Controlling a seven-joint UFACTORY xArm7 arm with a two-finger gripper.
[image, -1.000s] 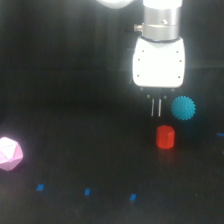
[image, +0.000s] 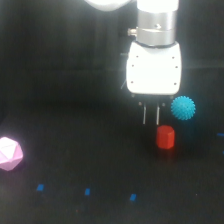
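Observation:
The white gripper (image: 151, 114) hangs in the upper right of the camera view with two thin fingers pointing down, spread apart with nothing seen between them. A red cylinder (image: 166, 136) stands on the dark floor below and just right of the fingers. A spiky blue ball (image: 183, 107) lies to the right of the gripper. A pink faceted object (image: 8, 154) is at the left edge.
Small blue marks (image: 87, 191) dot the lower floor (image: 70, 140), with another at the right edge. A pale round shape (image: 107, 3) is cut off at the top. The middle and left of the floor are largely clear.
The gripper has moved slightly left and down in the view, and its fingers stand wider apart than before. The objects on the floor have not visibly moved.

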